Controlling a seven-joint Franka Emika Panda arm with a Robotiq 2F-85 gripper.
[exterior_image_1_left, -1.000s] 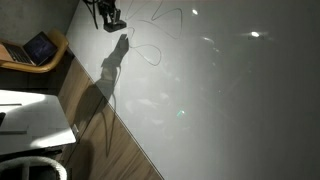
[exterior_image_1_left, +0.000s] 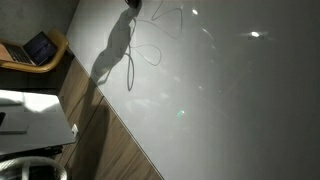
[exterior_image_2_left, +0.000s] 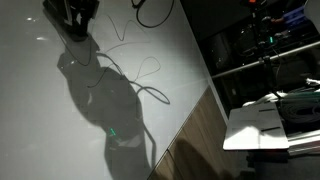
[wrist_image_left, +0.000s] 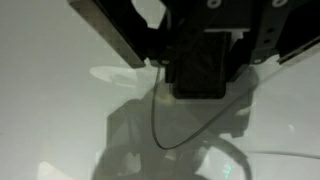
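A dark, boxy object (wrist_image_left: 202, 75) sits between the fingers of my gripper in the wrist view, and the gripper (exterior_image_2_left: 78, 27) is shut on it. What the object is cannot be made out in the dim light. Above the glossy white surface (exterior_image_2_left: 35, 130), the gripper shows at the upper left of exterior view 2. Only its dark lower end (exterior_image_1_left: 132, 3) reaches into exterior view 1, at the top edge. A thin cable (wrist_image_left: 155, 115) curves below the held object in the wrist view; whether it is attached is unclear.
Thin looping cable lines (exterior_image_1_left: 150, 50) cross the upper part of the white surface. A laptop (exterior_image_1_left: 40, 48) rests on a chair at the left, beyond the surface's edge. Most of the white surface is bare, with a few bright reflections.
My gripper has moved up and to the right in exterior view 1, nearly leaving the frame. Its long shadow has shifted the same way, and a loop now shows at its edge.
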